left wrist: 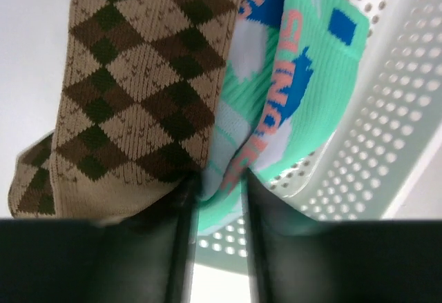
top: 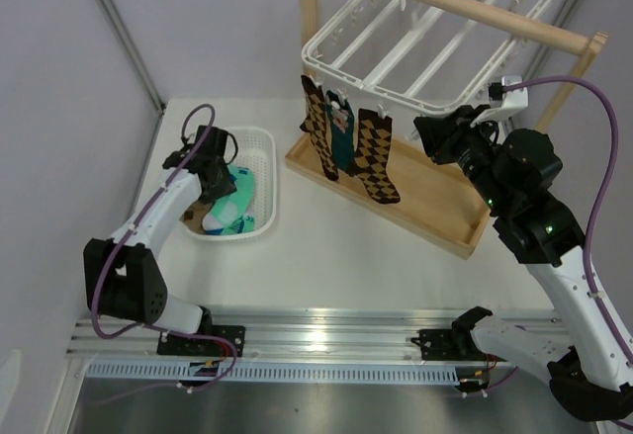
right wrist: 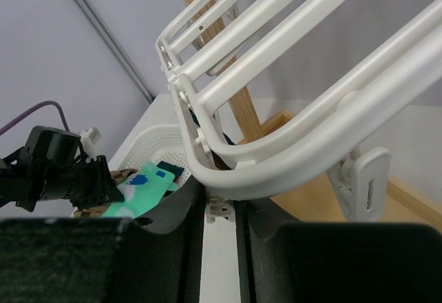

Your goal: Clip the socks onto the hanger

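Note:
Over the white basket (top: 273,189), my left gripper points down with a narrow gap between its blurred fingers. A mint-green sock with pink letters (left wrist: 311,85) lies at its fingertips, and a brown argyle sock (left wrist: 141,75) lies just left. Whether the fingers touch either cannot be told. My right gripper is shut on a small white clip (right wrist: 219,206) under the rim of the white hanger (right wrist: 290,172). From other clips hang two brown argyle socks, one at left (top: 316,123) and one at right (top: 376,157), with a dark green sock (top: 341,132) between them.
The hanger hangs from a wooden rod (top: 455,1). Below it on the table sits a shallow wooden tray (top: 435,202). A free clip (right wrist: 368,186) shows right of my right gripper. Bare white table (top: 316,256) lies between basket and tray.

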